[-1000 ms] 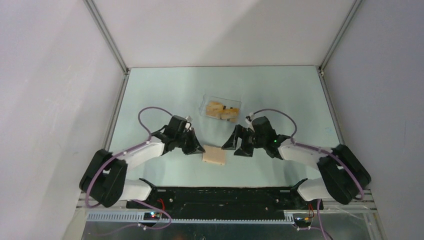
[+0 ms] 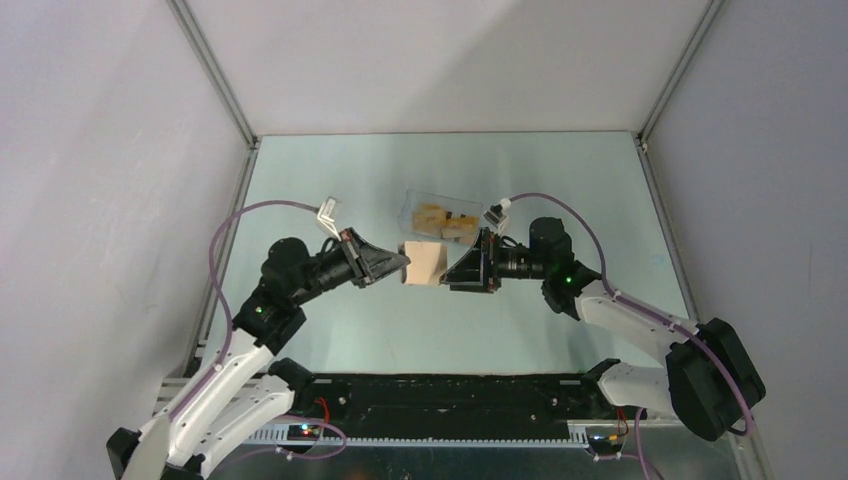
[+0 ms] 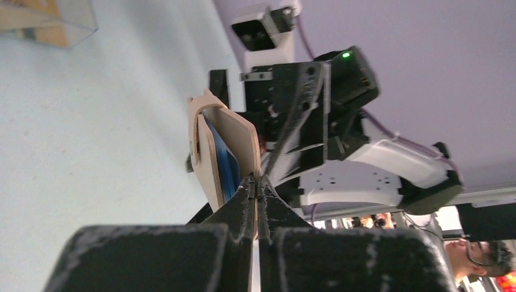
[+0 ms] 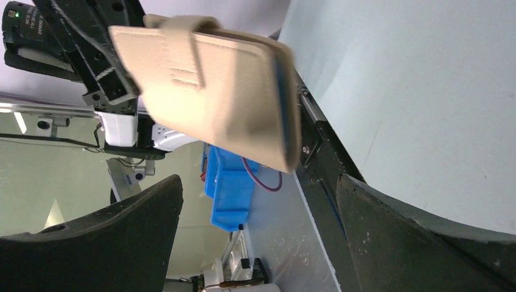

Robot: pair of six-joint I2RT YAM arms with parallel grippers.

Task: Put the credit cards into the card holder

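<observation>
My left gripper [image 2: 400, 261] is shut on the beige card holder [image 2: 424, 262], which it holds by one edge, raised near the middle of the table. In the left wrist view the holder [image 3: 210, 140] shows its strap and something blue inside. My right gripper [image 2: 460, 265] stands open just right of the holder; in the right wrist view the holder [image 4: 213, 85] is in front of and above its open fingers, with nothing between them.
A clear plastic tray [image 2: 440, 216] with several yellowish cards lies behind the holder. The table [image 2: 320, 180] is otherwise clear. Black rails run along the front edge.
Both arms have risen from lower over the table, the holder going up with my left gripper. The holder and right gripper are now closer together.
</observation>
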